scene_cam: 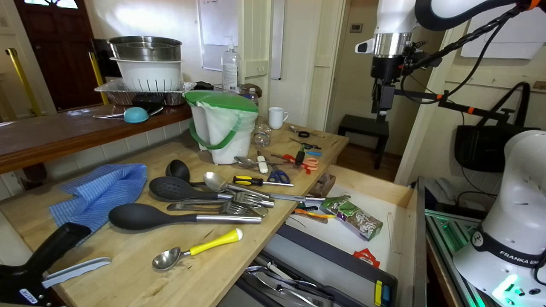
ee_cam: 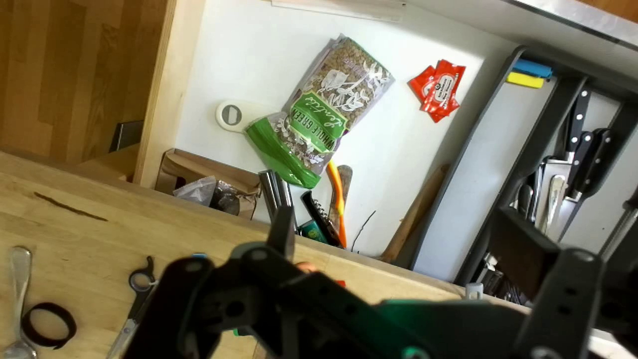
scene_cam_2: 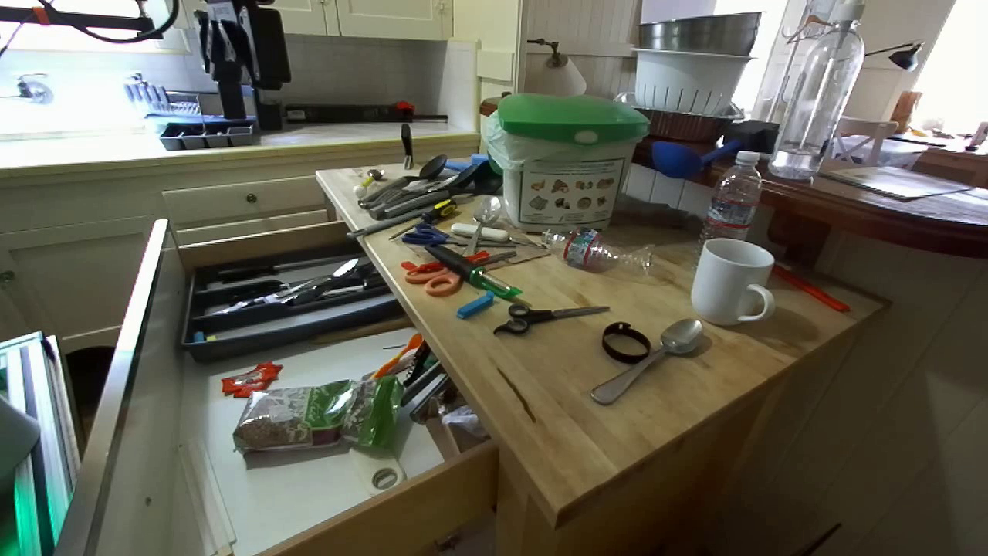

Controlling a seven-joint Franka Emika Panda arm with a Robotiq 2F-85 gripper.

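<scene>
High above the open drawer hangs my gripper (scene_cam: pixel 381 117), pointing down and well clear of every object. In the wrist view its two dark fingers stand wide apart, so it is open with nothing between them. Below, a bag of green lentils (ee_cam: pixel 329 104) lies flat on the drawer's white floor (ee_cam: pixel 239 66). Red packets (ee_cam: pixel 439 89) rest near the lentils. The wooden counter (scene_cam_2: pixel 593 463) holds a white mug (scene_cam_2: pixel 727 283), a metal spoon (scene_cam_2: pixel 648 361), a black ring (scene_cam_2: pixel 626 343) and black scissors (scene_cam_2: pixel 546 316).
A grey cutlery tray (scene_cam_2: pixel 268 338) with knives and utensils fills one end of the drawer. The green-lidded bucket (scene_cam: pixel 225 125), black serving spoons (scene_cam: pixel 148 217), a blue cloth (scene_cam: pixel 102 192) and a yellow-handled scoop (scene_cam: pixel 215 242) crowd the counter. Air around my gripper is free.
</scene>
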